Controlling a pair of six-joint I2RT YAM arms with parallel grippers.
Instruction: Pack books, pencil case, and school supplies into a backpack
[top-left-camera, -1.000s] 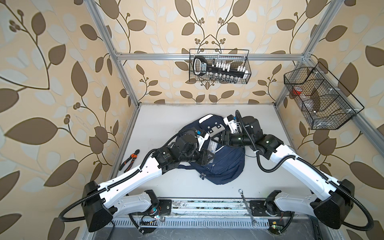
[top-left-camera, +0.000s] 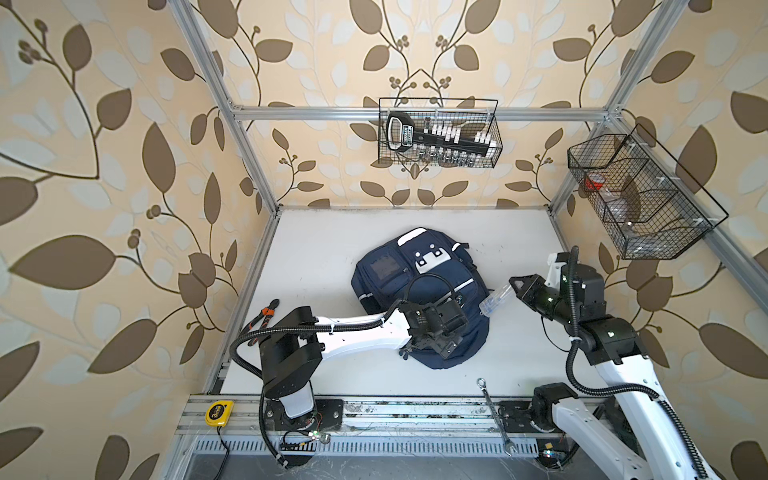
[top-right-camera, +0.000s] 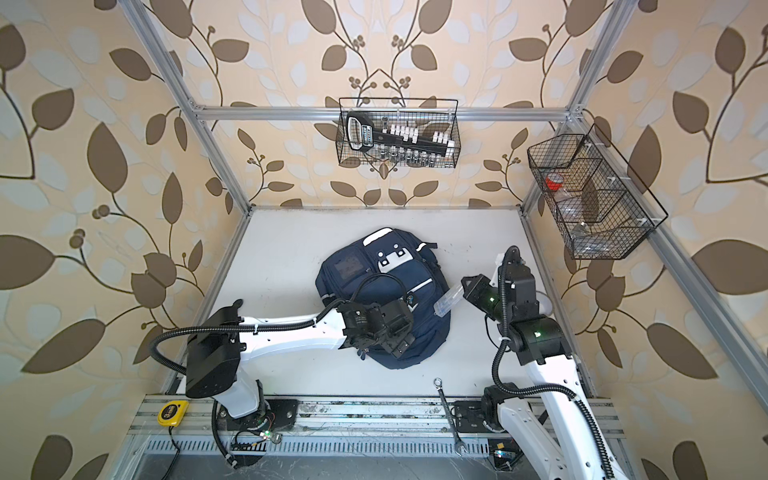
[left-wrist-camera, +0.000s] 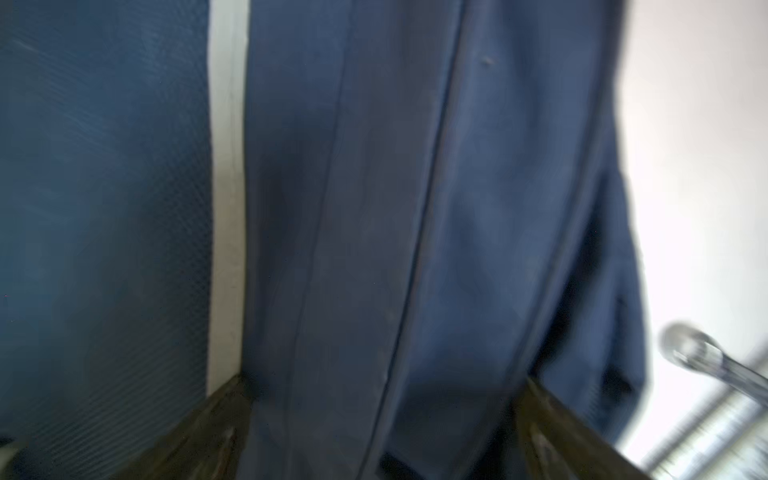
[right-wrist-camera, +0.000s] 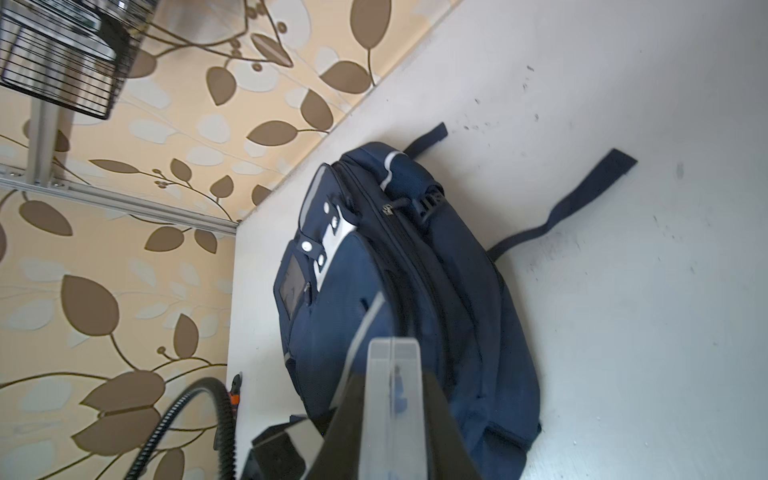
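Note:
A navy backpack with white trim lies flat in the middle of the white table, its upper end toward the back wall. Over its lower part hangs my left gripper, open, with only the bag's blurred navy fabric beneath and between its fingers. To the right of the bag, my right gripper is shut on a clear plastic case. That case sticks out toward the bag's right side, and in the right wrist view the clear case overlaps the backpack. The left arm hides part of the bag.
Orange-handled pliers lie at the table's left edge and a wrench at the front. Wire baskets hang on the back wall and right wall. Table space is clear behind and beside the bag.
The grippers, close together over the bag around the clear case, have come apart. My right gripper moved right with the case; the left arm swung round over the bag's lower part.

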